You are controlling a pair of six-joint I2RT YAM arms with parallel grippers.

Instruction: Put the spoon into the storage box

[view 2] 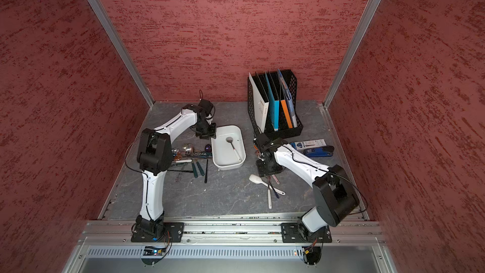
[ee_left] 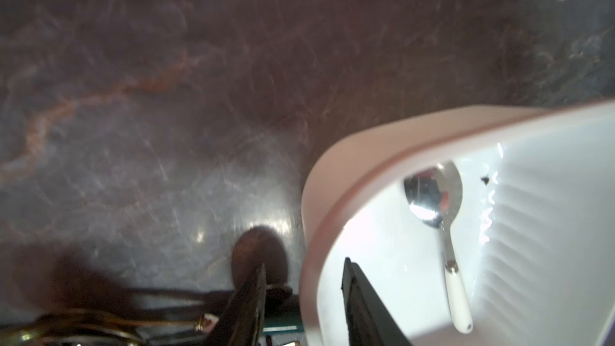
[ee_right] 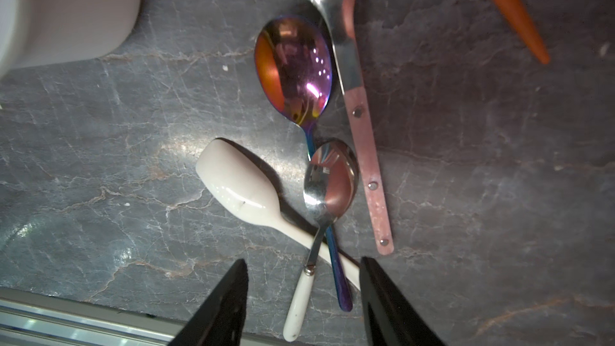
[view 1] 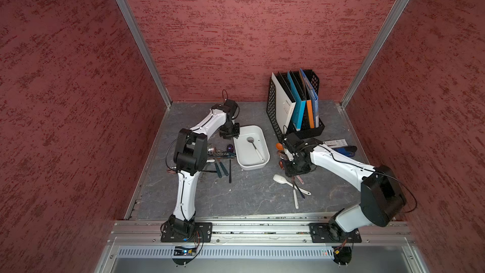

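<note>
One metal spoon [ee_left: 453, 250] with a white handle lies inside the white storage box [view 1: 252, 165]. My left gripper is at the box's far left corner, its fingers apart on either side of the rim with a visible gap. On the right, a metal spoon with a white handle [ee_right: 298, 307] lies across a white spoon [ee_right: 237, 182] and the handle of a rainbow-coloured spoon [ee_right: 293, 67]. Over these crossed handles my right gripper hangs open, nothing held. A large pink-handled spoon [ee_right: 367, 153] lies beside them.
An orange spoon [ee_right: 509, 9] lies farther right. Several utensils with dark green handles [view 1: 221, 168] lie left of the box. A black rack of folders [view 1: 272, 103] stands behind, at the right. The front middle of the table is clear.
</note>
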